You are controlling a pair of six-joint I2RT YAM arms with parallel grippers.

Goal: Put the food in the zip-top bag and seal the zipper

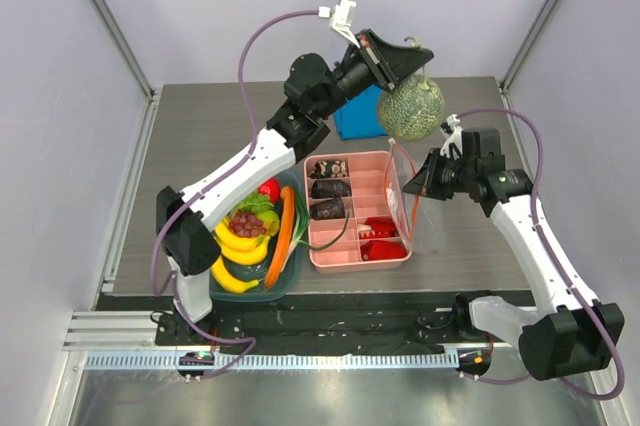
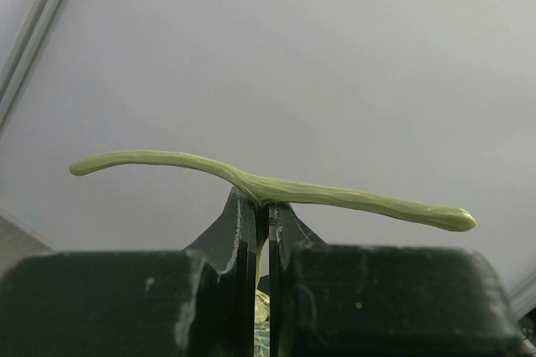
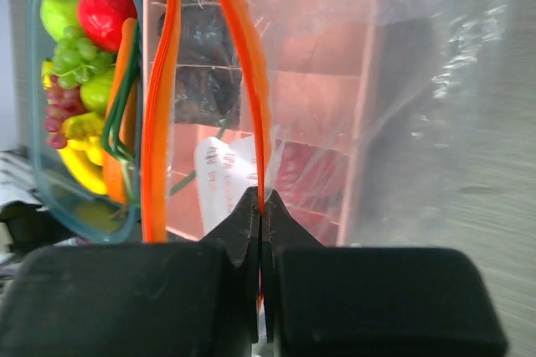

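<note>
A netted green melon [image 1: 410, 106] hangs high in the top view from my left gripper [image 1: 395, 61], shut on its pale green stem [image 2: 360, 199], which fills the left wrist view's middle. Just below and right of it, my right gripper [image 1: 425, 176] is shut on the edge of the clear zip bag [image 3: 427, 97], by its orange zipper [image 3: 159, 147]. The bag hangs upright over the right side of the pink compartment box [image 1: 355, 258]; in the right wrist view its two zipper strips are apart by the gripper and draw together at the far end.
A teal tray [image 1: 225, 284] of fruit and vegetables stands left of the pink box, which holds dark and red packets. A blue cloth [image 1: 355, 116] lies behind the box. The wooden table is clear at the right and back left.
</note>
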